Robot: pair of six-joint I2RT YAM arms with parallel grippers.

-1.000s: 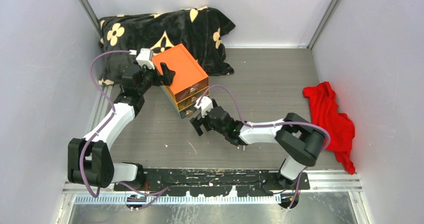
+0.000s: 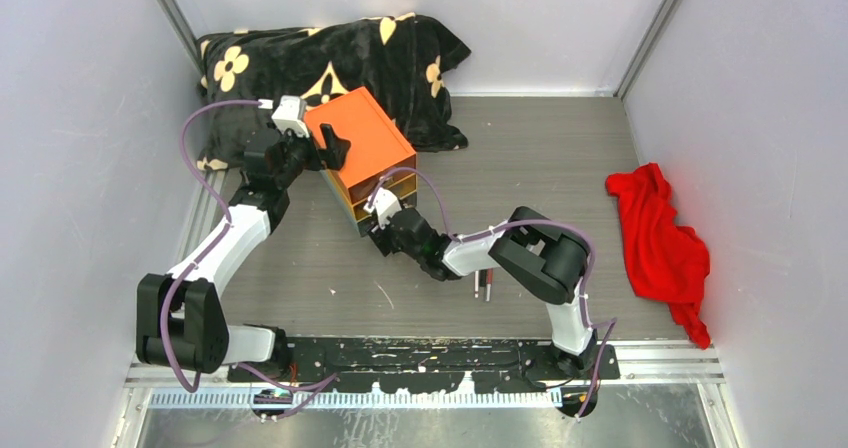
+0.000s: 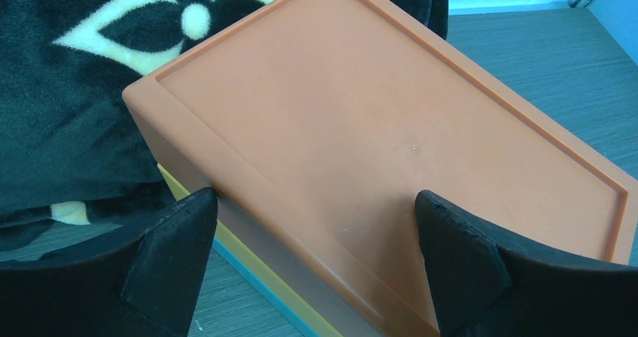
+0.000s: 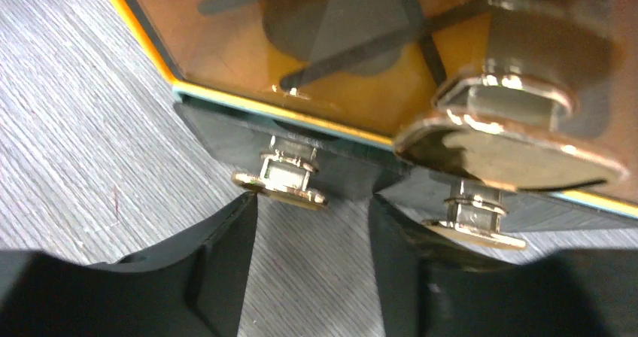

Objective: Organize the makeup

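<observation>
An orange-topped drawer organizer (image 2: 366,136) stands at back centre, angled, with yellow and teal tiers. My left gripper (image 2: 326,148) is at its upper left; in the left wrist view its fingertips straddle the top's edge (image 3: 248,194), though whether they grip it is unclear. My right gripper is part open at the organizer's front, its fingers just below and either side of a lower drawer's metal knob (image 4: 290,175). A larger upper knob (image 4: 508,153) and another lower knob (image 4: 474,224) show to the right. A few slim pencil-like items (image 2: 488,286) lie partly under the right arm.
A black patterned blanket (image 2: 250,68) is heaped behind the organizer. A red cloth (image 2: 655,248) lies by the right wall. The floor at back right and front left is mostly clear.
My right gripper has moved left and back up to the organizer's front, uncovering more of the slim items. My left arm and the organizer have not visibly moved.
</observation>
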